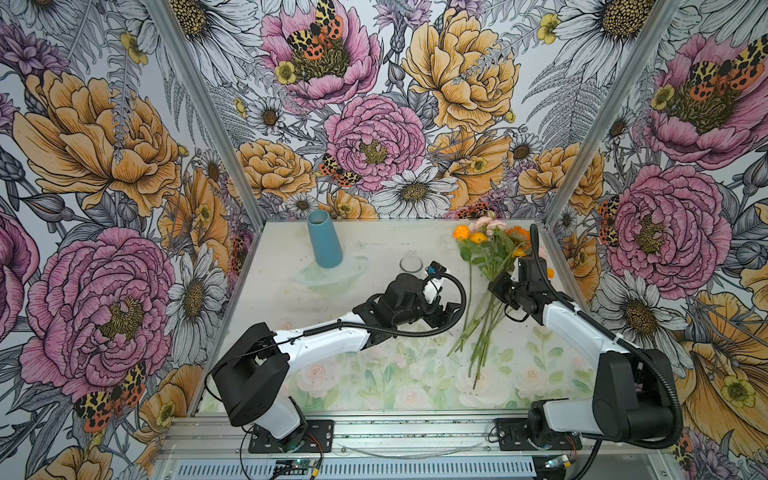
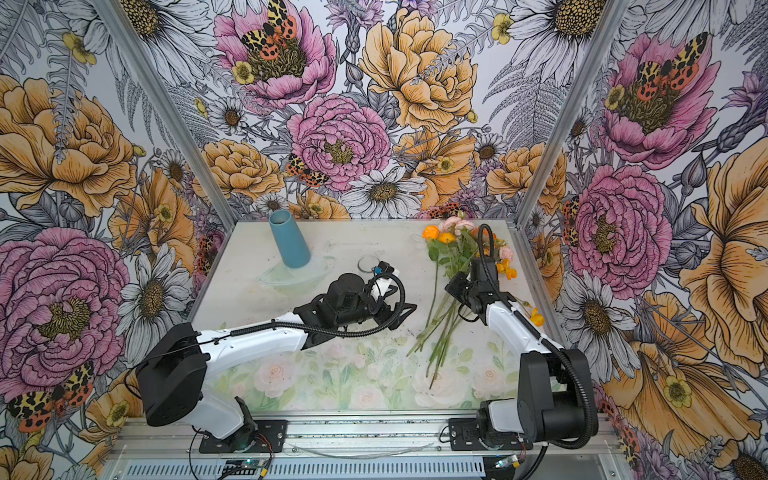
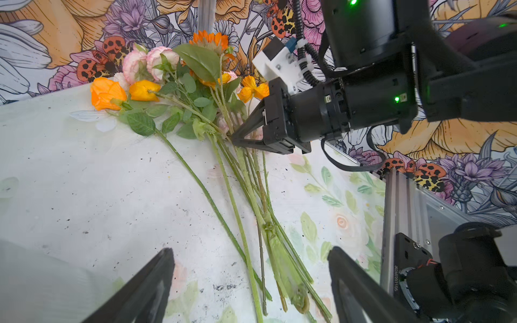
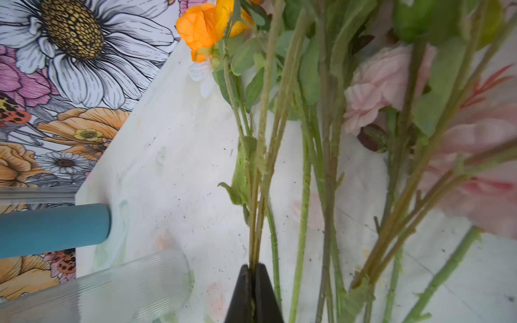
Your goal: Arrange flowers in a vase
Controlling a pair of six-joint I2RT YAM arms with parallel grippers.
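Near the back left stands a teal vase (image 1: 325, 240). A clear ribbed vessel (image 4: 134, 285) is beside it in the right wrist view. The cut flowers lie on the right side of the table, orange blooms (image 3: 105, 93) and pink blooms (image 3: 133, 66) toward the back, green stems (image 3: 253, 202) reaching forward. My right gripper is shut, with a few thin brownish stems (image 4: 257, 215) running between its fingertips. My left gripper stands open, its fingers (image 3: 145, 285) spread in front of the lower stems, with nothing gripped.
A clear ring-shaped rim (image 1: 411, 262) shows in the middle back of the table. Patterned walls (image 1: 376, 104) enclose the back and sides. The table's left half (image 1: 268, 280) is mostly clear. Both arms are close to each other around the stems.
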